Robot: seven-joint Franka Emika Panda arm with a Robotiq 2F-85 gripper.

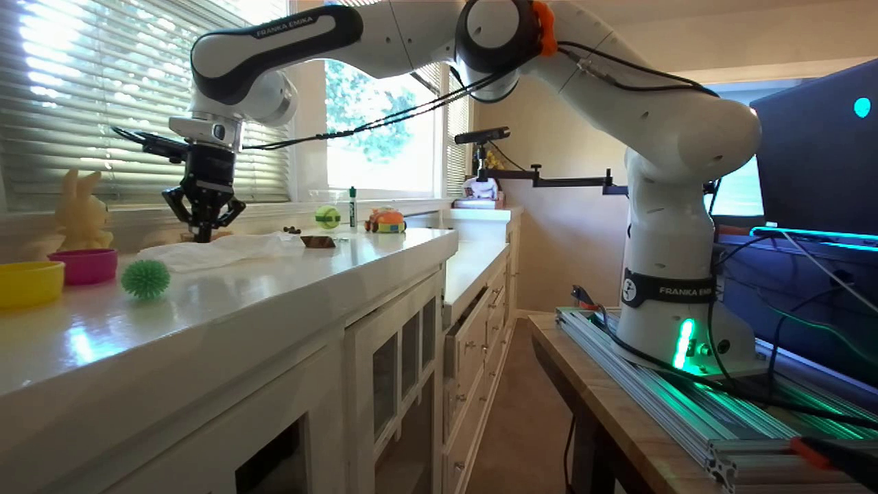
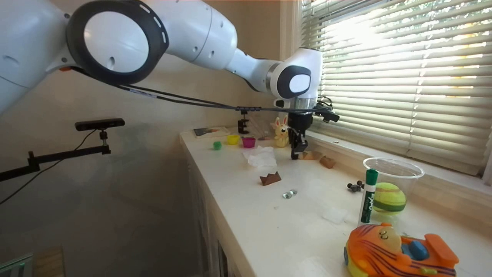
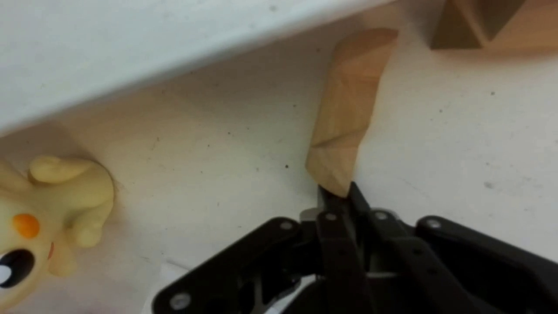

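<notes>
A tan folded strip, like paper or thin card, lies on the white counter below the window ledge. In the wrist view my gripper has its two fingers close together at the strip's near end. That end lies between the fingertips; whether they press on it cannot be told. From the side, the gripper points straight down, low over the back of the counter. It hides part of the strip in exterior view 2, where the gripper stands just right of the rabbit toy.
A brown folded piece lies beside the strip, and a jagged brown piece sits farther forward. White tissue, a pink cup, a yellow cup and a green spiky ball are nearby. The ledge borders the strip.
</notes>
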